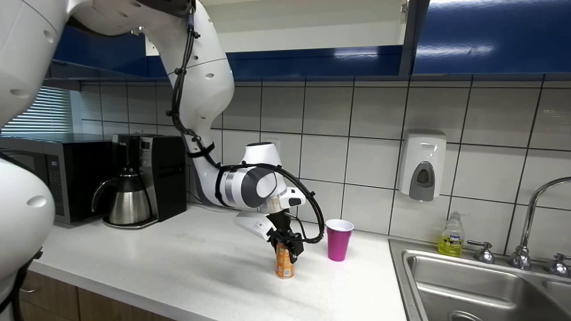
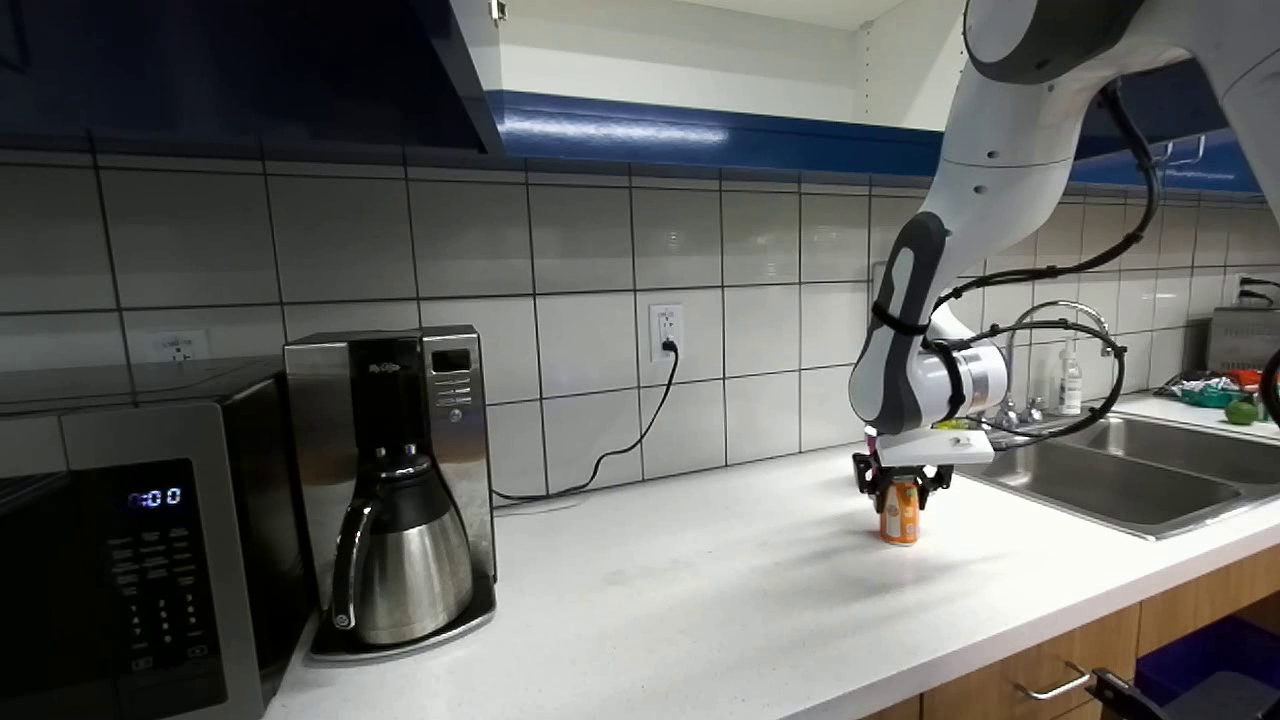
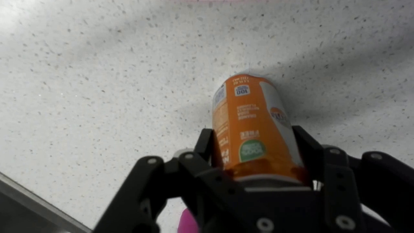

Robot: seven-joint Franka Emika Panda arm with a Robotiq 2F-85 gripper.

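Observation:
An orange can [image 1: 284, 264] stands upright on the white counter, left of a magenta cup [image 1: 338, 243]. From above, my gripper [image 1: 287, 247] is shut on the can's upper part. In the wrist view the can [image 3: 250, 120] fills the space between the two black fingers, which press against its sides; its top end is partly hidden by the gripper. The can [image 2: 899, 516] shows below the fingers in exterior view 2, its base at the counter surface.
To the right lies the steel sink [image 1: 482, 289], with a yellow soap bottle [image 1: 451, 235] on its back rim. A coffee maker [image 2: 408, 504] and a microwave [image 2: 144, 576] stand at the left. Between them and the can, the counter [image 2: 672, 588] is clear. An open cupboard [image 1: 316, 26] hangs above.

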